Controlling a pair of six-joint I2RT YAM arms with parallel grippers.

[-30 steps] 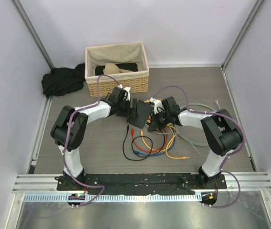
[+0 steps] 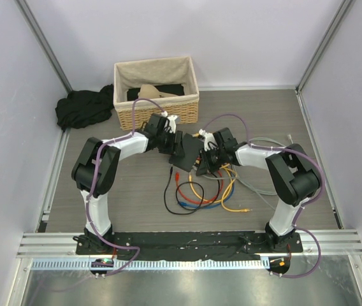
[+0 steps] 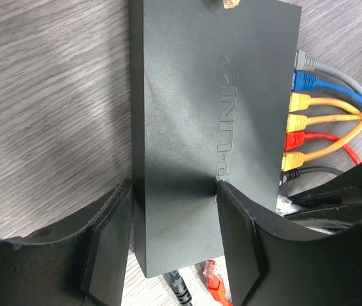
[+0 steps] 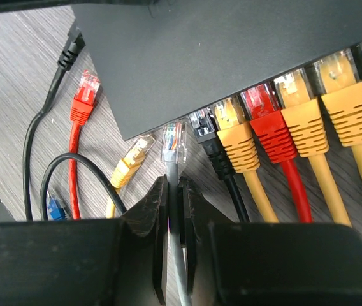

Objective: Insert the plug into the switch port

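The dark TP-Link switch (image 3: 206, 95) lies on the wooden table, with my left gripper shut on its body near one end. My right gripper is shut on a grey cable, whose clear plug (image 4: 174, 141) points at the switch's port side, at its edge beside a black plug (image 4: 205, 127). Whether the clear plug's tip is inside a port I cannot tell. A row of yellow, red, blue and other plugs sits along that same edge.
A wicker basket (image 2: 156, 111) stands behind the switch, with black cloth (image 2: 82, 108) to its left. Loose coloured cables (image 2: 200, 204) lie in front. The table's front left part is clear.
Both arms have shifted very slightly in the top view. The switch looks nearly unmoved.
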